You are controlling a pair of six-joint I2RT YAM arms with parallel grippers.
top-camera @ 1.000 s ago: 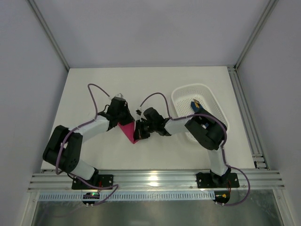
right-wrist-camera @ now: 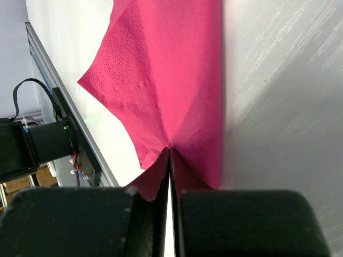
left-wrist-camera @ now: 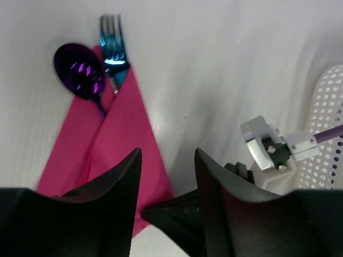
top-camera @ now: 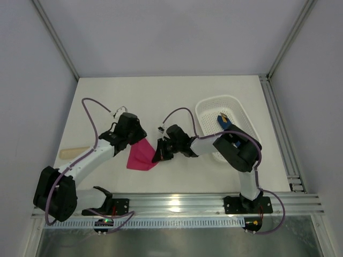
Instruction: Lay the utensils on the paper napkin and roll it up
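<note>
A pink paper napkin (top-camera: 140,158) lies folded on the table, a purple spoon (left-wrist-camera: 79,70) and a fork (left-wrist-camera: 112,48) along it, their heads showing past its folded layer in the left wrist view. My left gripper hangs open above the napkin, its fingers apart with nothing seen gripped. My right gripper is shut on the napkin's lower right part, fingertips pressed into the paper. The utensils' handles are hidden under the pink paper.
A white perforated basket (top-camera: 222,104) with blue items stands at the right, partly under my right arm. A light wooden piece (top-camera: 72,153) lies at the left. The back of the table is clear.
My left gripper has moved left and toward the table's front, off the napkin's upper right, uncovering more of it. The right gripper has barely moved.
</note>
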